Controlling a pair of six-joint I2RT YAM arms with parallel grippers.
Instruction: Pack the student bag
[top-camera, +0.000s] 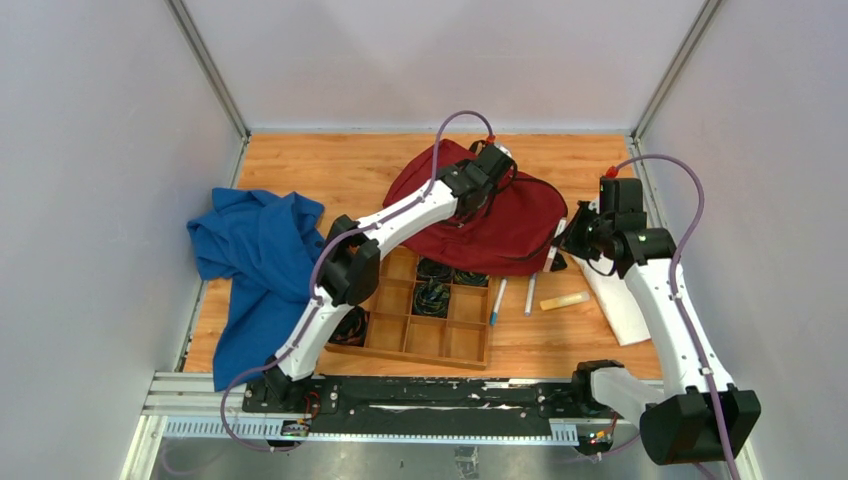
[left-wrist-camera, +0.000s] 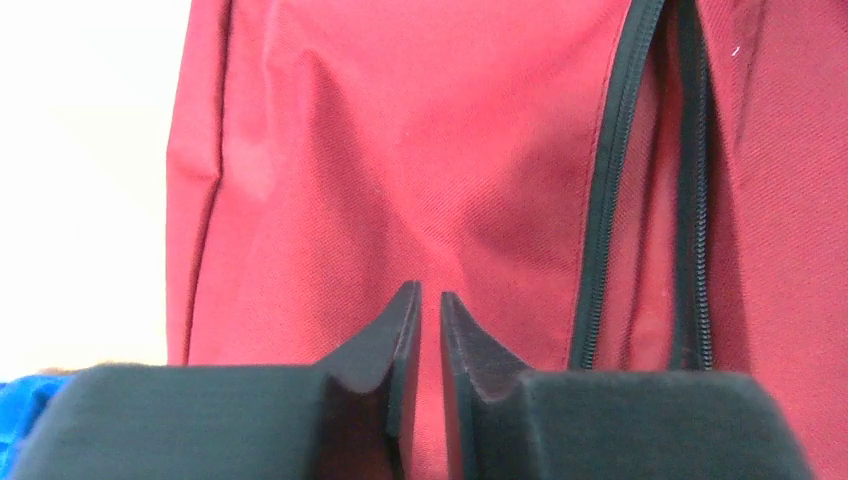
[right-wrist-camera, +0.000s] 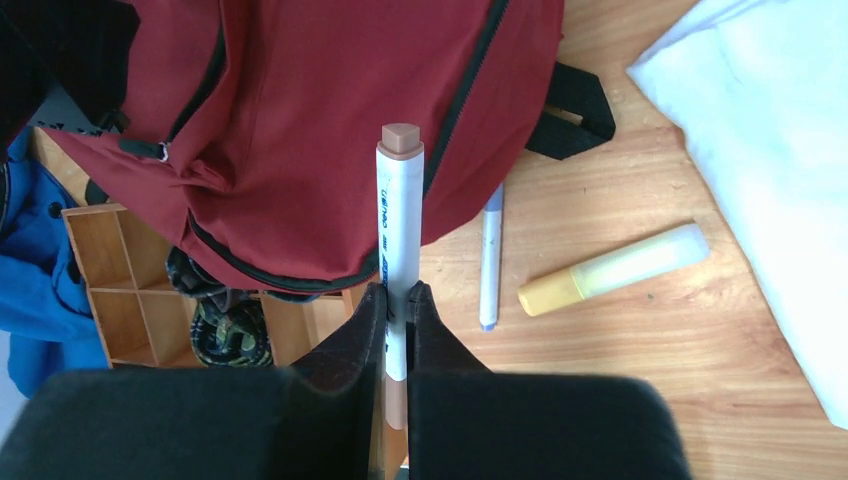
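The red bag (top-camera: 520, 220) lies at the back centre, its black zippers visible. My left gripper is over the bag's fabric near the zipper, fingertips slightly apart, with only red cloth showing behind them. My right gripper is shut on an upright white marker (right-wrist-camera: 400, 210) with a brown cap, held at the bag's right side. Below it on the table lie a blue-and-white marker (right-wrist-camera: 490, 270) and a yellow-capped tube (right-wrist-camera: 612, 268).
The wooden tray (top-camera: 466, 341) with coiled cables in some compartments sits at front centre. Blue cloth (top-camera: 250, 250) covers the left. A folded white cloth (right-wrist-camera: 760, 180) lies at the right.
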